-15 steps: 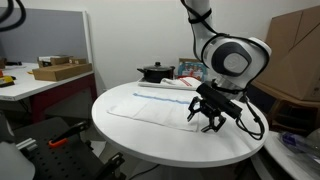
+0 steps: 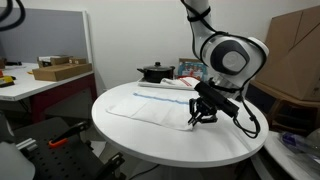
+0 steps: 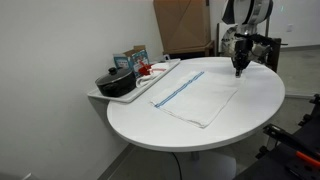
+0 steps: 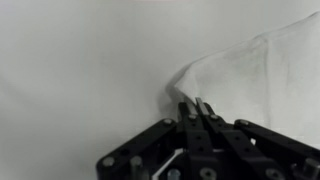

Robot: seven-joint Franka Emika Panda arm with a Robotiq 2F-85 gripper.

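A white cloth point(image 2: 155, 108) with a blue stripe lies spread on the round white table. In exterior view 2 the cloth point(image 3: 195, 100) runs from the table's near side toward the arm. My gripper point(image 2: 192, 123) is low over the table at the cloth's near right corner. In the wrist view the gripper is shut, and the corner of the cloth point(image 4: 235, 80) runs up to its fingertips, with a soft shadow beside it. The corner seems pinched between them; the fold inside is hidden.
At the table's back, a black pot point(image 3: 115, 79) stands on a white tray point(image 3: 140, 90) with a box point(image 3: 131, 60) behind. Bare table point(image 2: 150, 145) lies in front of the cloth.
My gripper has come in slightly to the left at the cloth's corner, and its fingers have drawn together. The rest of the cloth looks the same.
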